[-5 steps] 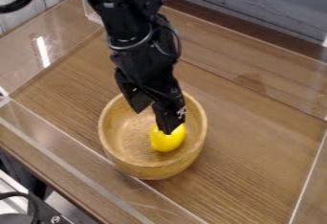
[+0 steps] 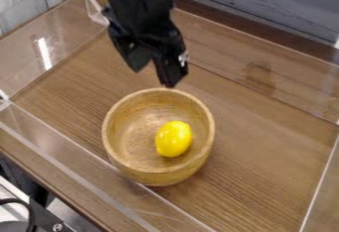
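Observation:
A yellow egg-shaped object [image 2: 173, 138] lies in a round tan bowl [image 2: 122, 137] on the wooden table. My black gripper [image 2: 142, 56] hangs above and behind the bowl, its lower parts blurred; whether it is open or shut is unclear, and I see nothing clearly held.
The wooden table [image 2: 265, 157] has free room to the right of the bowl and at the left. A pale edge runs along the front right. A dark cable lies at the lower left corner.
My gripper has moved up and back, away from the bowl, leaving more of the bowl uncovered. The yellow object remains inside the bowl.

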